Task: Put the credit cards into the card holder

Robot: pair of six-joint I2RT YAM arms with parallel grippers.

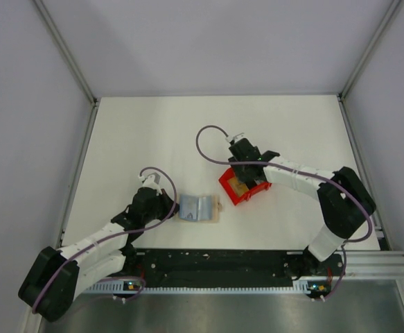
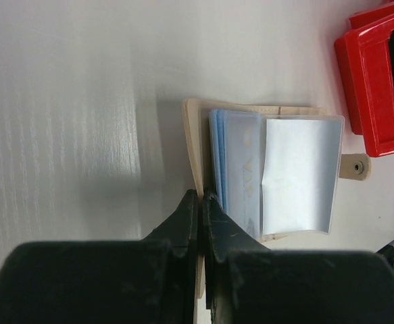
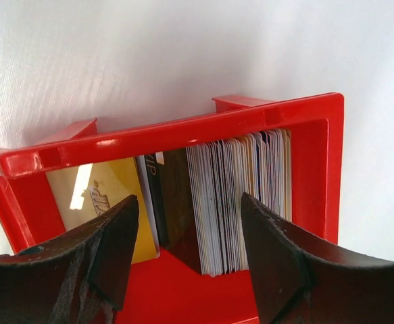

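Note:
The card holder (image 2: 197, 128), tan with clear sleeves, lies open at the front of the table; a white insert (image 2: 298, 175) shows in one sleeve. My left gripper is shut on the holder's thin left edge. In the right wrist view my right gripper stands open above the red box, nothing gripped. Between its fingers, lower down, a black card (image 3: 173, 196) and pale card edges (image 3: 213, 209) stand upright in the row. A gold card (image 3: 109, 199) leans flatter at the left end, partly behind the left finger.
The red box (image 1: 244, 198) stands tilted on the white table, right of and behind the holder (image 1: 200, 208). Its raised rim (image 3: 176, 138) runs just beyond the right fingers. The table's back and left areas are clear.

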